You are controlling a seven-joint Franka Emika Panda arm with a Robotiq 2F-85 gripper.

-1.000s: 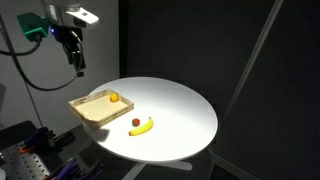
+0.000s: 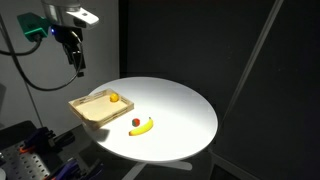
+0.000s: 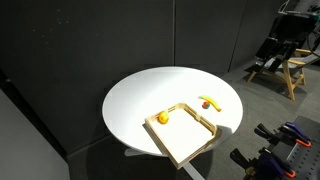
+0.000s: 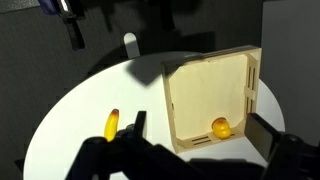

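Note:
High above the table's left side in exterior view 1, my gripper (image 2: pixel 76 68) hangs clear of everything. In the wrist view its dark fingers (image 4: pixel 126 152) stand wide apart, so it is open, with nothing held between them. A shallow wooden tray (image 2: pixel 83 115) lies on the round white table (image 2: pixel 185 120), with an orange fruit (image 2: pixel 114 98) inside near one corner. To the right of the tray rest a small red fruit (image 2: pixel 136 122) and a yellow banana (image 2: pixel 142 127), close together. The wrist view shows the banana (image 4: pixel 111 125) beside one finger; the red fruit is not visible there.
Most of the table's far part (image 3: pixel 150 85) is bare white surface. A wooden chair (image 3: pixel 285 75) stands beyond the table in exterior view 2. Dark walls and floor surround the table.

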